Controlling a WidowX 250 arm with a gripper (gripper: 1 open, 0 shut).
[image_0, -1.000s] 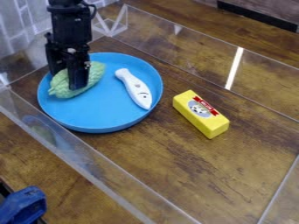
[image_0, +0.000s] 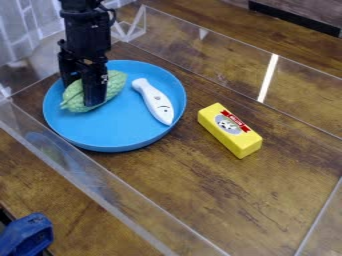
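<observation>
My black gripper (image_0: 83, 78) reaches down from the top into the blue plate (image_0: 110, 132), shut on a light green object (image_0: 110, 85) lying in the plate's left part. The gripper covers part of that object, and its fingertips are hard to make out. A white elongated item (image_0: 155, 100) with dark markings lies in the right part of the plate, apart from the gripper.
A yellow box (image_0: 234, 135) with a red and white label lies right of the plate on the wooden table (image_0: 254, 200). A blue object (image_0: 24, 235) sits at the bottom left. The table's right half is mostly clear.
The gripper and the green object have shifted very slightly; the plate, white item and yellow box look unmoved.
</observation>
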